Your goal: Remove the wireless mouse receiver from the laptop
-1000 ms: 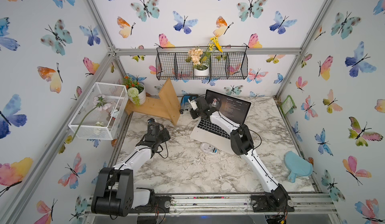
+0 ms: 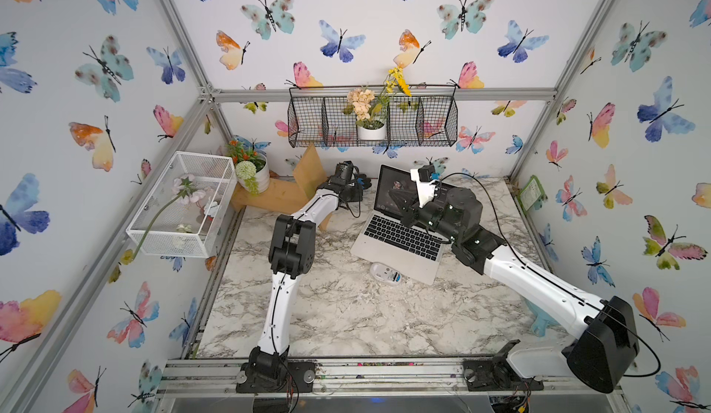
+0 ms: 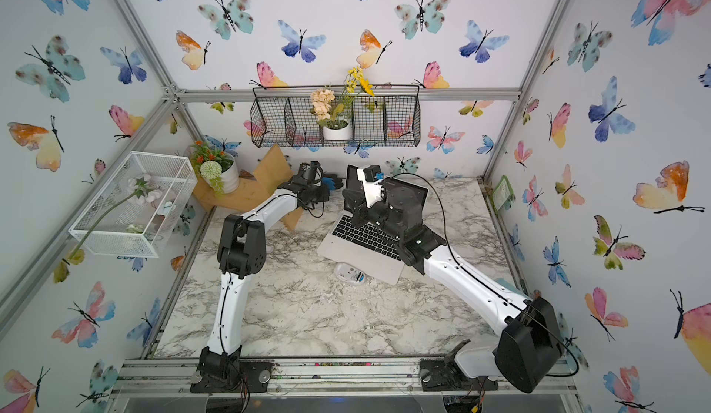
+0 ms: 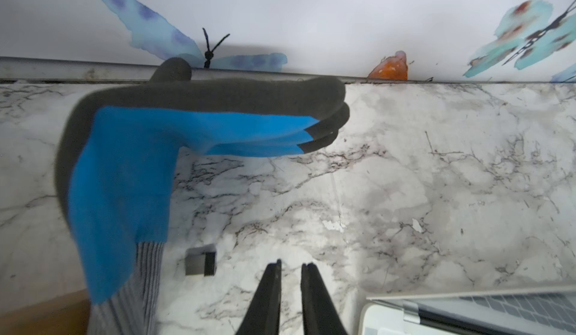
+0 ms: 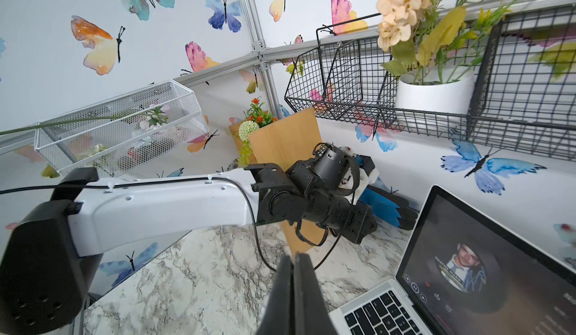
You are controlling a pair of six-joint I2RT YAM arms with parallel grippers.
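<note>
The silver laptop (image 2: 396,254) stands open on the marble table, its left side at the lower right of the left wrist view. My left gripper reaches beyond the laptop's left side, part open with nothing between its fingers. A small metal-and-black piece (image 4: 199,263), possibly the receiver, lies on the table left of those fingers, beside a blue-black glove (image 4: 132,155). My right gripper is shut, raised over the laptop. The white mouse (image 2: 386,272) lies in front of the laptop.
A wooden stand (image 2: 266,194) and potted flowers are at the back left. A wire basket (image 2: 403,139) hangs on the back wall; a white mesh basket (image 2: 144,242) is on the left. The front table is clear except for a teal board at the right.
My left arm has stretched forward to the back, left of the laptop. My right arm has swung right and drawn back, rising over the laptop.
</note>
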